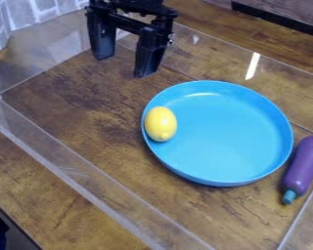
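Observation:
My black gripper (125, 53) hangs open at the top of the camera view, its two fingers spread above the wooden table, with nothing seen between them. Below and to the right of it is a blue plate (225, 132), with a yellow egg-shaped object (159, 124) lying on its left side.
A purple object with a teal tip (303, 166), like an eggplant or bottle, lies right of the plate. Clear plastic edges border the table (74, 112) on the left and along the bottom. The table's left-middle area is bare.

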